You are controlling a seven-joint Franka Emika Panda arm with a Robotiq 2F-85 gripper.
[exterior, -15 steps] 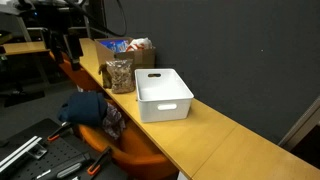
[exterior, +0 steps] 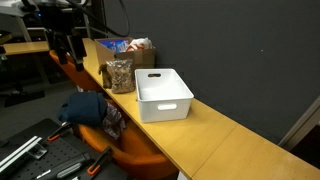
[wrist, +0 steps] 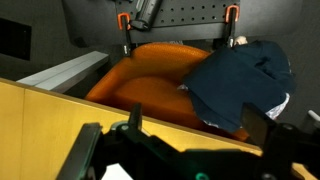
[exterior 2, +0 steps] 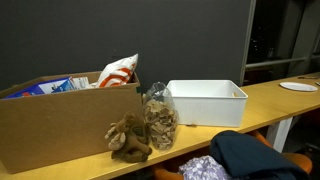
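In the wrist view my gripper shows along the bottom edge, its two dark fingers spread apart with no object seen between them. From exterior view 1, the dark arm (exterior: 40,25) hangs high at the upper left, clear of the table. A white rectangular bin (exterior: 163,96) stands on the wooden table, with no contents visible. Near it is a clear bag of brown pieces (exterior 2: 160,120). A brown plush toy (exterior 2: 128,138) leans beside the bag. At the left of exterior view 2 sits a cardboard box (exterior 2: 70,125) holding several packets.
Dark blue cloth (wrist: 240,80) lies on an orange chair seat (wrist: 140,80) below the table edge. A patterned cloth (exterior 2: 205,167) is beside it. The table's near right stretch (exterior: 225,145) is bare. A white plate (exterior 2: 296,86) rests at the far end.
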